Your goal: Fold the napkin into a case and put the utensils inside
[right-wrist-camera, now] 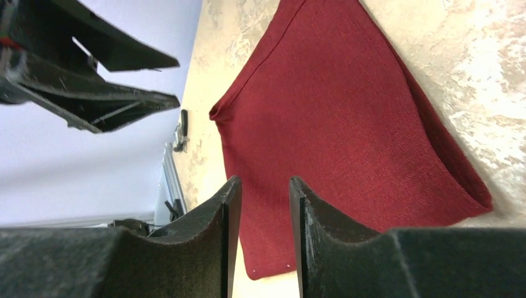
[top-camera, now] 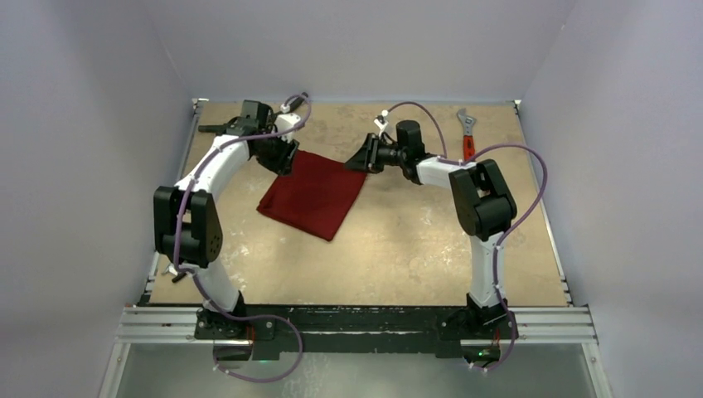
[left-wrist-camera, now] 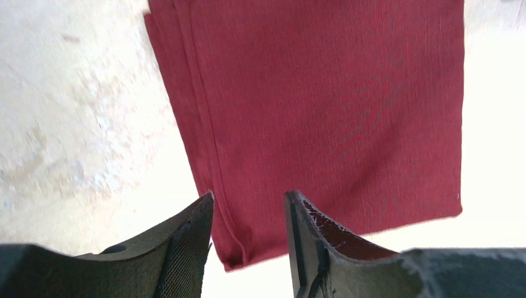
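Observation:
A dark red napkin [top-camera: 311, 199] lies tilted on the table, with folded or doubled edges showing along one side in the left wrist view [left-wrist-camera: 335, 112] and in the right wrist view [right-wrist-camera: 322, 105]. My left gripper [top-camera: 283, 162] is raised over its upper left part, open and empty; in its wrist view the fingers [left-wrist-camera: 192, 242] frame bare cloth below. My right gripper [top-camera: 358, 162] hovers at the napkin's upper right corner, open, with nothing between its fingers. No utensils are clearly identifiable.
A wrench [top-camera: 467, 141] lies at the back right. A black tube [top-camera: 211, 128] at the back left is partly behind my left arm. A small object [top-camera: 178, 277] sits at the front left. The front middle and right of the table are clear.

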